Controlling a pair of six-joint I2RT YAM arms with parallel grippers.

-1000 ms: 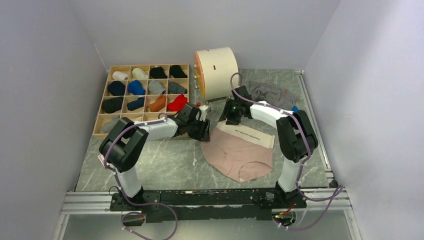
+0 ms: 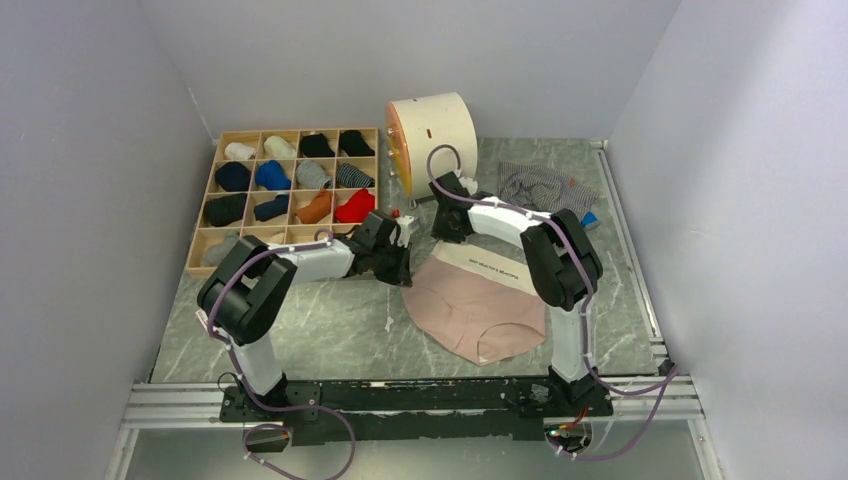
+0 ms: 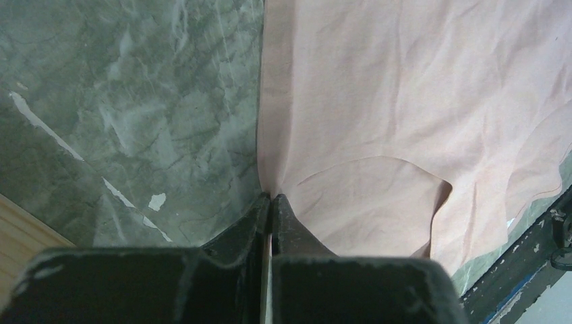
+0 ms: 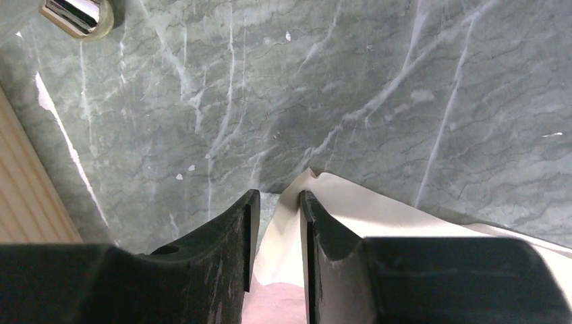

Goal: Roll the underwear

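Pink underwear [image 2: 470,310] with a cream printed waistband [image 2: 490,265] lies spread flat on the marble table. My left gripper is shut on the edge of the underwear at its left side. My right gripper is part open at the waistband's upper left corner, one fingertip against the cream fabric and the other just outside it.
A wooden divider box [image 2: 220,180] of rolled garments stands at the back left. A white drum [image 2: 440,140] sits at the back. A grey striped garment [image 2: 540,185] lies at the back right. The front left of the table is clear.
My right gripper has moved left onto the waistband's corner and its fingers have drawn closer. My left gripper has closed on the underwear's edge.
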